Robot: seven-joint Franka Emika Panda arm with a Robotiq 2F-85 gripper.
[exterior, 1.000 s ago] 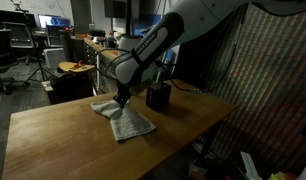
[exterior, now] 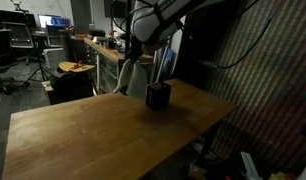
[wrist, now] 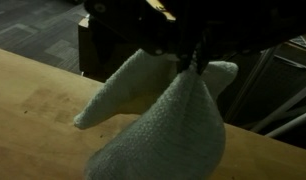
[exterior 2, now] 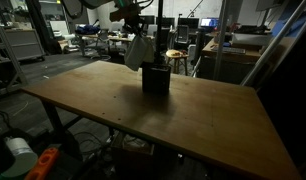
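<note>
A pale grey-white cloth [wrist: 163, 130] hangs from my gripper, which is shut on a pinched part of it; the cloth fans out below the fingers in the wrist view. In exterior view 1 the cloth [exterior: 136, 80] hangs above the far side of the wooden table, left of a dark open-topped box [exterior: 158, 96]. From the other side, in exterior view 2, the cloth [exterior 2: 139, 52] hangs close beside the box [exterior 2: 156, 80]; whether they touch I cannot tell. Dark fingers blend into shadow.
The wooden table [exterior: 78, 135] is bare across its left and near parts. Behind it stand a round-topped stool [exterior: 77, 68] and office chairs. A ribbed dark shutter [exterior: 268, 90] lies beyond the right side.
The cloth was spread on the table a second ago, with my gripper low over it. It has since risen off the surface, moving right and back towards the box.
</note>
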